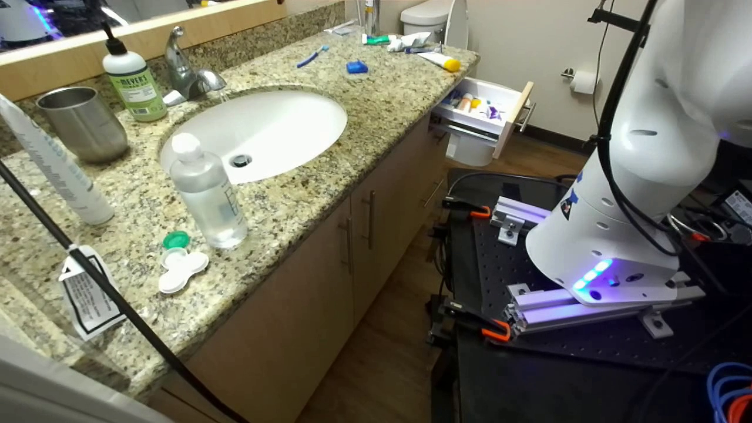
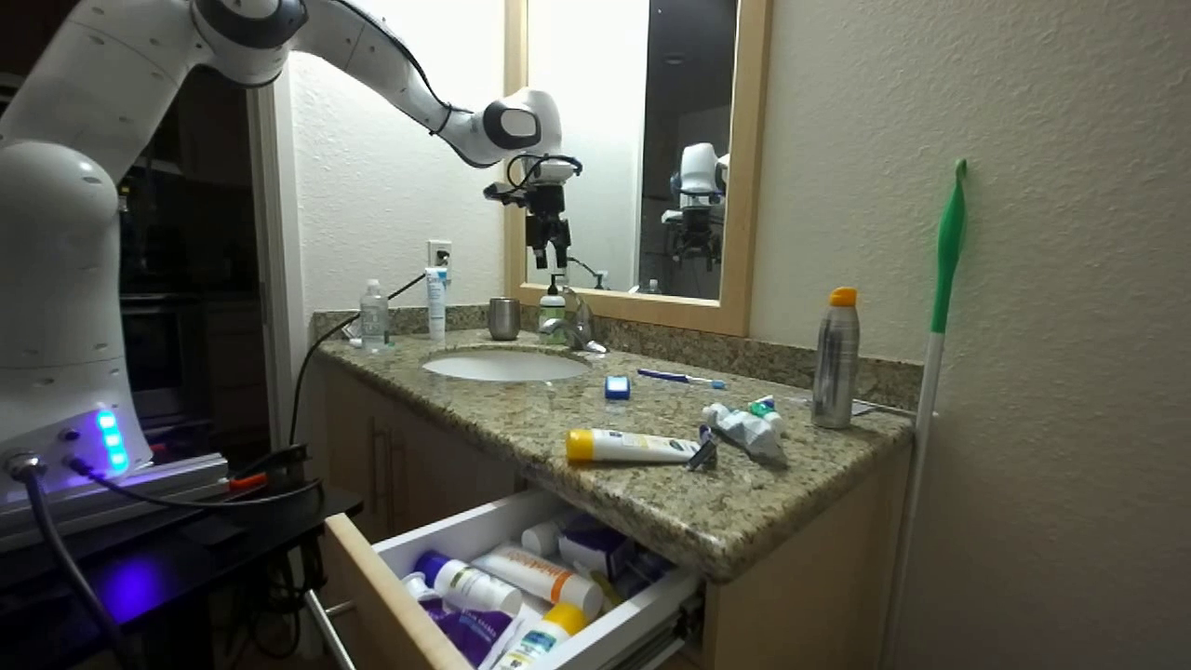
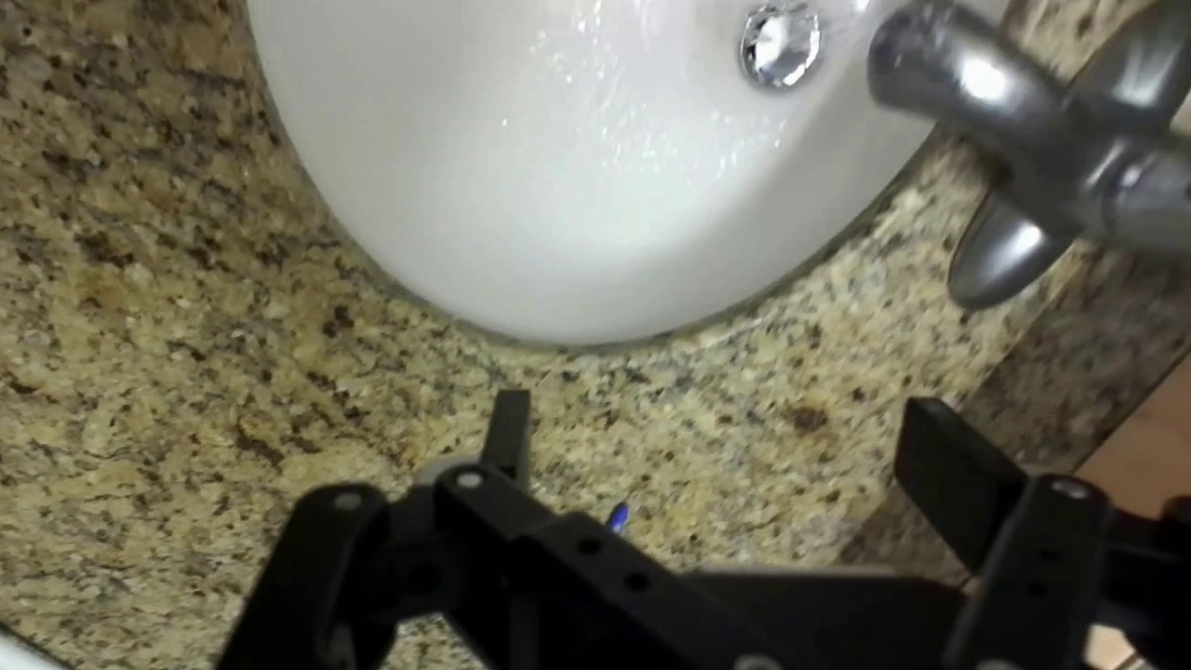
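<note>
My gripper (image 2: 552, 263) hangs over the back of the counter, pointing down, in front of the mirror. In the wrist view the gripper is open, its fingers wide apart, with only granite seen between the tips. Part of the white sink (image 3: 536, 223) and the faucet (image 3: 1072, 145) lie beyond the fingers. A small blue tip (image 3: 619, 515) peeks out past the gripper body, perhaps the end of the toothbrush (image 2: 675, 378); the rest is hidden. Exterior view 1 shows the arm's base but not the gripper.
A soap bottle (image 1: 137, 84), steel cup (image 1: 83, 126), white tube (image 1: 56, 163) and clear bottle (image 1: 208, 194) stand around the sink. Blue floss (image 2: 617, 387), a yellow-capped tube (image 2: 631, 447) and a spray can (image 2: 836, 357) occupy the other end. Below, a filled drawer (image 2: 380, 597) stands open.
</note>
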